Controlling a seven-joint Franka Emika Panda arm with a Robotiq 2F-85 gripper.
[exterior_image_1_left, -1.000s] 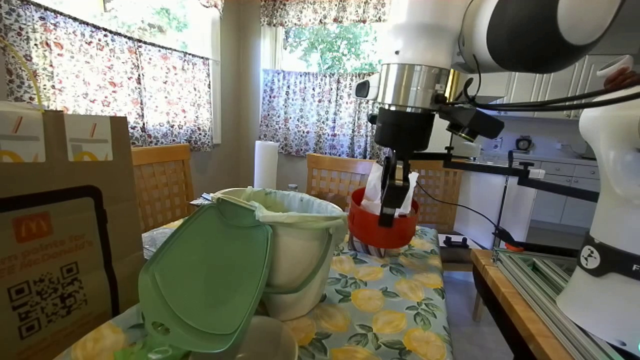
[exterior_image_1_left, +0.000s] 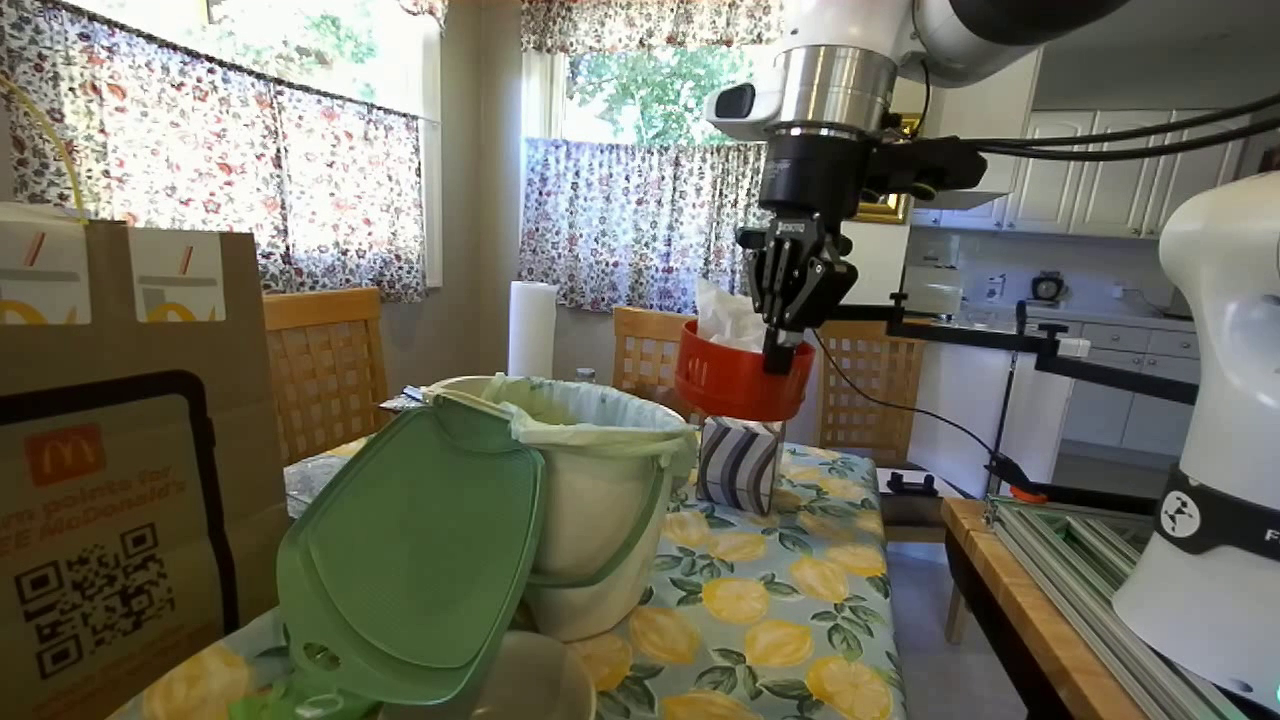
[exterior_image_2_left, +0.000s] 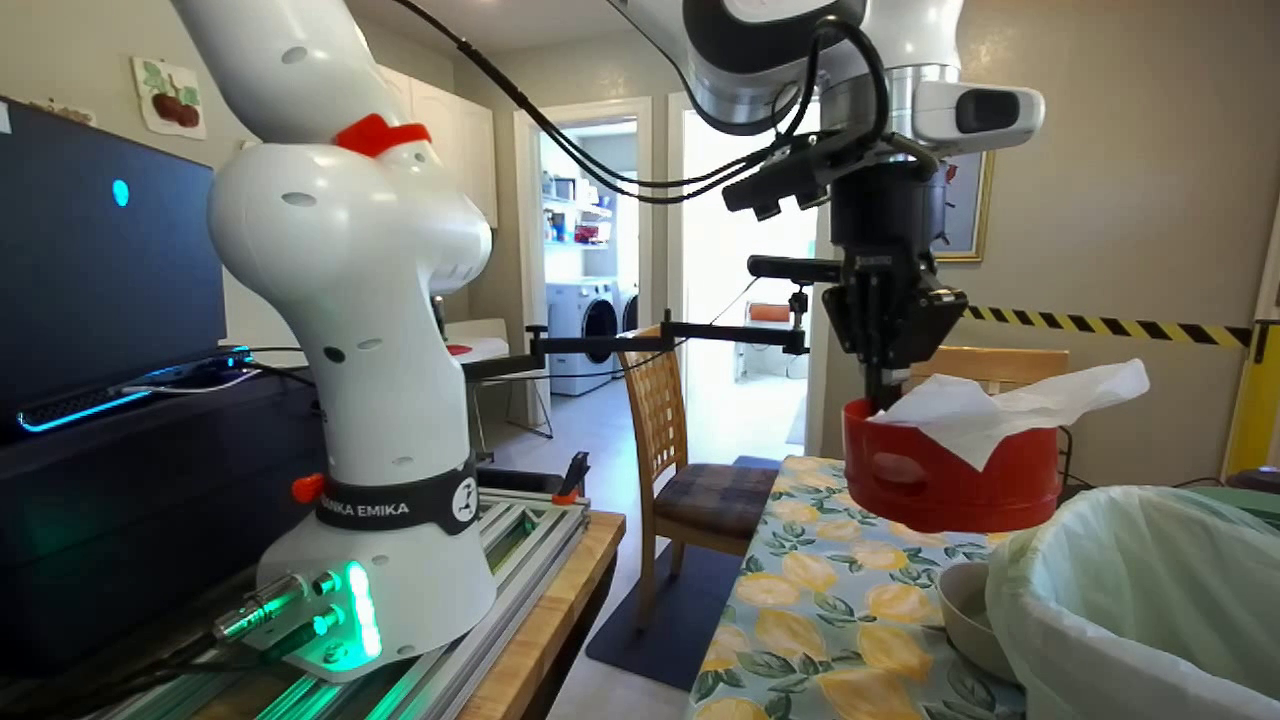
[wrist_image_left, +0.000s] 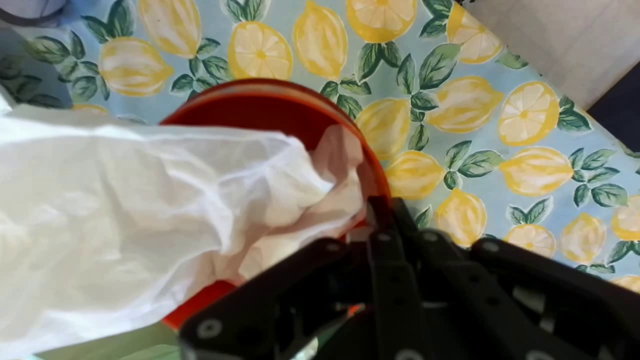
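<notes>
A round red container (exterior_image_1_left: 740, 379) hangs above the lemon-print tablecloth, clear of the table. My gripper (exterior_image_1_left: 782, 355) is shut on its thin rim, with one finger outside the wall and pointing down. Crumpled white paper (exterior_image_2_left: 978, 414) sits inside the container and sticks out well past its rim. In the wrist view, the paper (wrist_image_left: 150, 222) covers much of the red container (wrist_image_left: 273, 96), so its bottom is mostly hidden. The white bin (exterior_image_1_left: 600, 516) with a pale green liner (exterior_image_2_left: 1152, 576) stands on the table beside the container, its top open.
The green lid (exterior_image_1_left: 414, 552) leans against the bin. A striped box (exterior_image_1_left: 739, 464) lies behind, below the container. A bowl (exterior_image_2_left: 969, 618) sits close to the bin. A paper bag (exterior_image_1_left: 120, 480) stands at the left. The tablecloth's near right part is bare.
The gripper has risen with the red container and paper, shifted slightly left in exterior view 1, and turned. More of the striped box shows beneath. The bin and lid have not moved.
</notes>
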